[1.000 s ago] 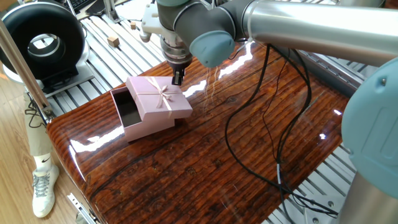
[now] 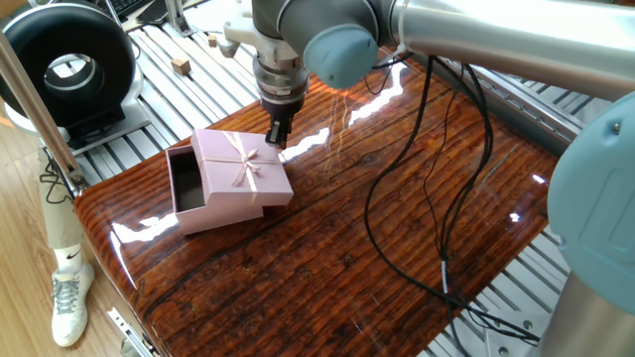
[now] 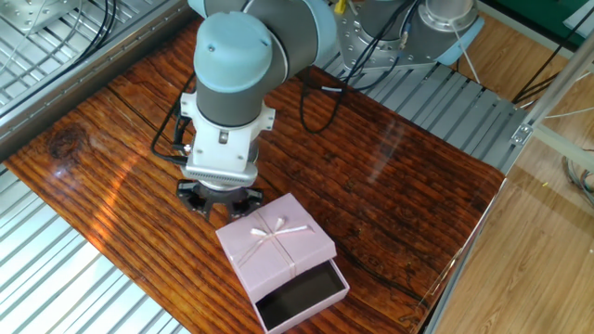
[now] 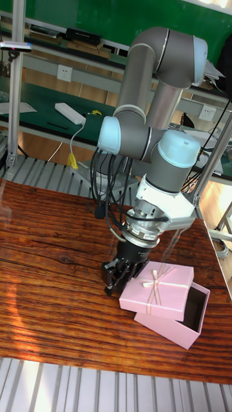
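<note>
A pink box stands on the dark wooden table with its pink lid lying askew over it. A ribbon bow is tied on the lid. Part of the box's dark inside is uncovered, on the side away from my gripper. The gripper points down at the opposite side, its black fingers spread with nothing visible between them. It is right against or very close to the lid's edge; exact contact cannot be told. In exterior view 3 it stands just left of the lid.
Free wooden tabletop lies around the box, which is near one table edge. Black cables hang from the arm over the table. Beyond it, a small wooden block and a black ring-shaped device rest on slatted metal.
In exterior view 1, box and lid have shifted together to the left and slightly down. My gripper has moved a little left and lower, staying beside the lid.
</note>
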